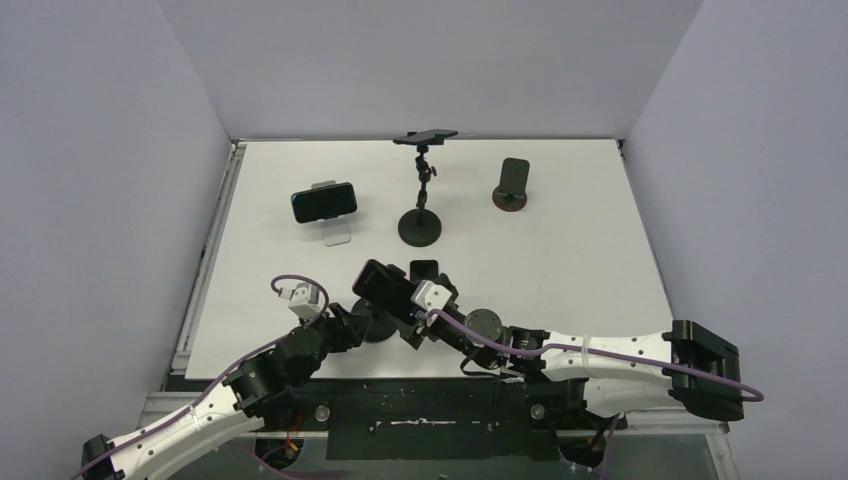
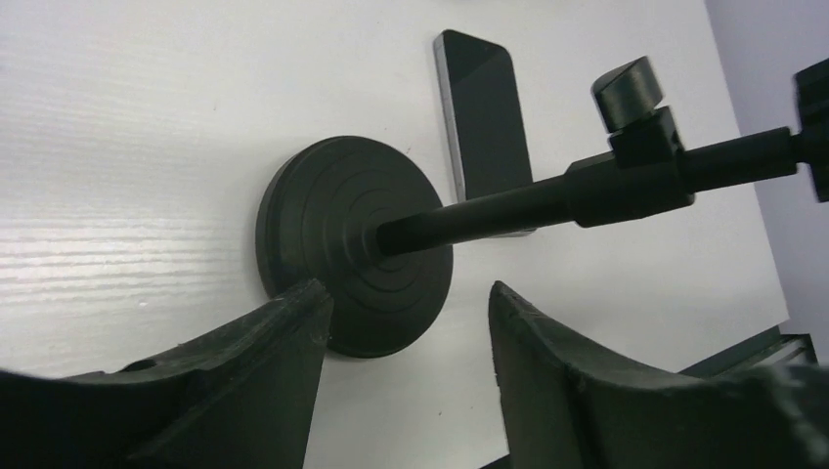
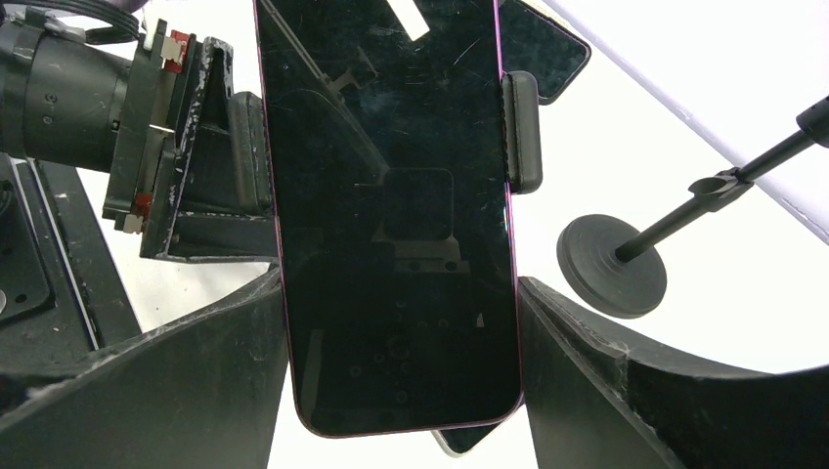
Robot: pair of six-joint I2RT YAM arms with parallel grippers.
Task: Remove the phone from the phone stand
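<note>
A black phone (image 3: 391,127) with a pinkish edge fills the middle of the right wrist view. My right gripper is shut on its two long sides near the lower end. Farther up, dark clamp pads (image 3: 524,132) of the stand sit against its sides. In the left wrist view, the stand's round black base (image 2: 323,283) rests on the table, its pole (image 2: 489,217) running right; the holder is out of that view. My left gripper is open in front of this base, with nothing gripped between its fingers.
Another phone (image 2: 489,117) lies flat on the table near the base. Farther back stand a silver stand with a phone (image 1: 324,203), a tall black stand (image 1: 420,228) and a small stand (image 1: 513,180). The table's right side is clear.
</note>
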